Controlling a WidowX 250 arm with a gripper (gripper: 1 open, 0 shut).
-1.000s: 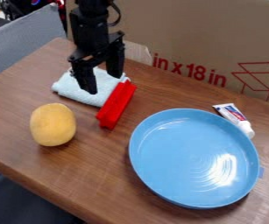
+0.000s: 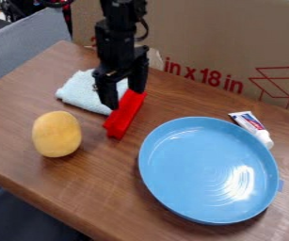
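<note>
The black gripper (image 2: 121, 87) is open and hangs low over the upper end of a red bar-shaped object (image 2: 124, 116). A folded pale blue-white cloth (image 2: 79, 94) lies behind and left of the bar, partly hidden by the gripper. Whether the fingers touch the bar or the cloth, I cannot tell.
A yellow round object (image 2: 57, 134) sits at the front left. A large blue plate (image 2: 207, 171) fills the right front, with a toothpaste tube (image 2: 252, 128) behind it. A cardboard box (image 2: 222, 47) stands along the back of the wooden table (image 2: 46, 193).
The gripper has moved right and slightly down, from over the cloth toward the upper end of the red bar. The objects on the table look unmoved.
</note>
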